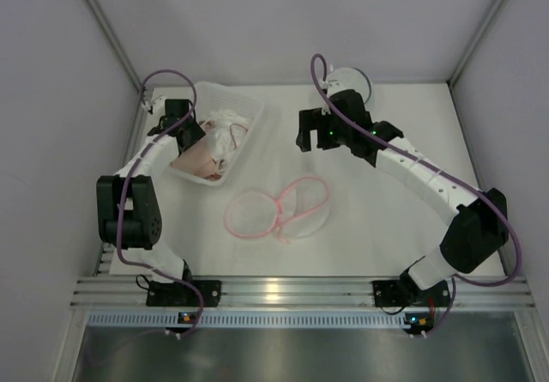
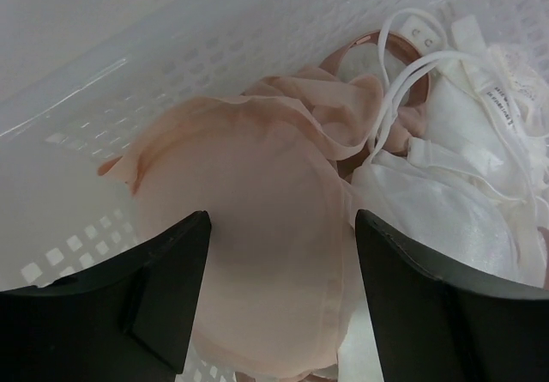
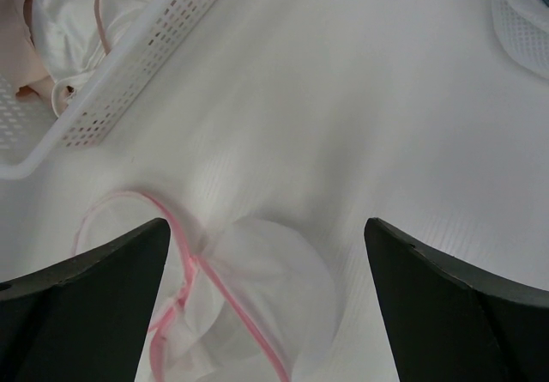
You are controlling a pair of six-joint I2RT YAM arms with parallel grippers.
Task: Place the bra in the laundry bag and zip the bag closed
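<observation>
A peach bra (image 2: 249, 236) lies crumpled in the white basket (image 1: 250, 137), beside a white bra (image 1: 227, 133) with thin straps. Over the basket's left part hangs my left gripper, its fingers apart on either side of the peach cup in the left wrist view. Whether they touch the fabric I cannot tell. My right gripper is open and empty above the table. In front of the basket, a mesh laundry bag with pink trim (image 1: 279, 214) lies spread flat. It also shows low in the right wrist view.
A round white mesh bag with a dark blue rim (image 1: 347, 86) lies at the back, behind the right arm. The table's right side (image 1: 412, 219) is bare. The basket's raised walls surround the left fingers.
</observation>
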